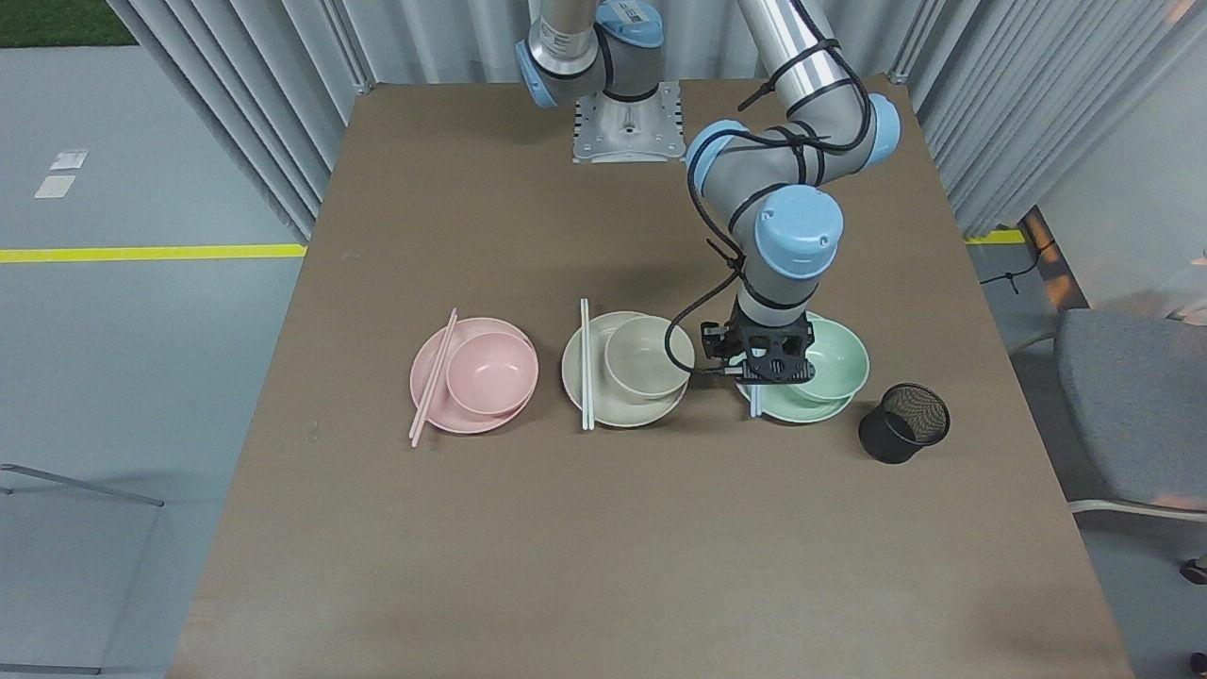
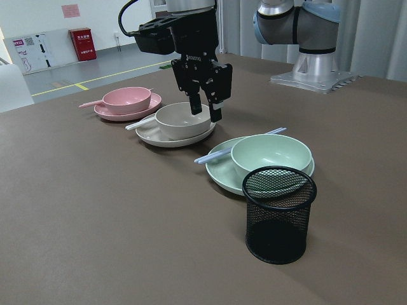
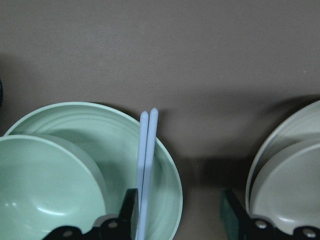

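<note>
My gripper (image 2: 204, 108) hangs open over the green place setting, its fingers either side of empty space, one finger near a pair of pale blue chopsticks (image 3: 147, 165) lying on the green plate (image 3: 85, 117). The green bowl (image 2: 270, 152) sits on that plate. To the left in the front view are the white bowl (image 1: 647, 356) on its plate (image 1: 605, 402) with white chopsticks (image 1: 587, 364), and the pink bowl (image 1: 492, 373) on a pink plate with pink chopsticks (image 1: 433, 379).
A black mesh pen cup (image 1: 902, 424) stands to the right of the green setting. The near part of the brown table (image 1: 645, 543) is clear. The robot base (image 1: 628, 130) is at the back.
</note>
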